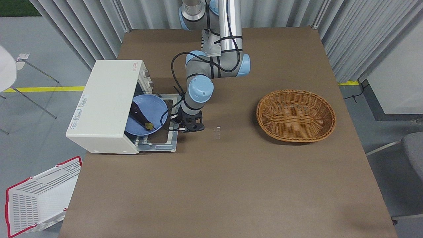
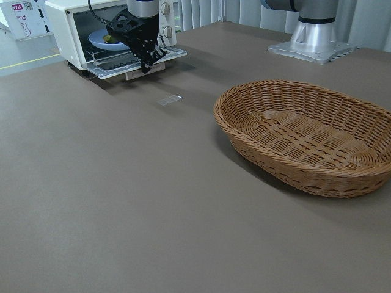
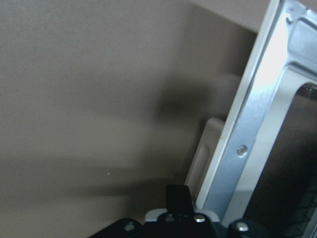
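A white toaster oven (image 1: 103, 103) sits at the table's left with its glass door (image 1: 160, 146) lowered. Inside, on a blue plate (image 1: 152, 107), lies a dark eggplant (image 1: 138, 117) with a greenish stem. My black gripper (image 2: 145, 64) is at the outer edge of the lowered door. In the wrist view its fingertips (image 3: 178, 193) appear together beside the door's metal rim (image 3: 252, 119) and a pale handle (image 3: 208, 144); whether anything is between them is hidden.
An oval wicker basket (image 1: 295, 115) stands on the right of the table. The front half of the brown table (image 1: 226, 190) is clear. A white crate (image 1: 41, 198) is off the table at lower left.
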